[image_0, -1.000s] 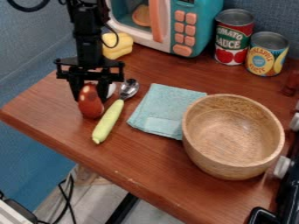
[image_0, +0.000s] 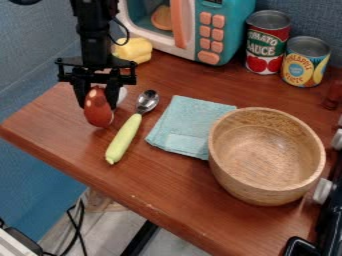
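My black gripper (image_0: 99, 92) hangs over the left part of the wooden table, its fingers down at a red, egg-shaped object (image_0: 99, 111). Whether the fingers are closed on it or only around it, I cannot tell. A spoon with a pale green handle (image_0: 123, 139) lies just right of it. A folded light-blue cloth (image_0: 185, 125) lies in the middle, beside a wooden bowl (image_0: 266, 155) on the right.
A toy microwave (image_0: 221, 30), a tomato can (image_0: 266, 45) and a yellow-labelled can (image_0: 305, 63) stand at the back. A yellow object (image_0: 132, 50) sits behind the arm. A black appliance (image_0: 325, 220) borders the right edge.
My gripper has shifted slightly up and the red object has tilted or moved a little; the rest is unchanged.
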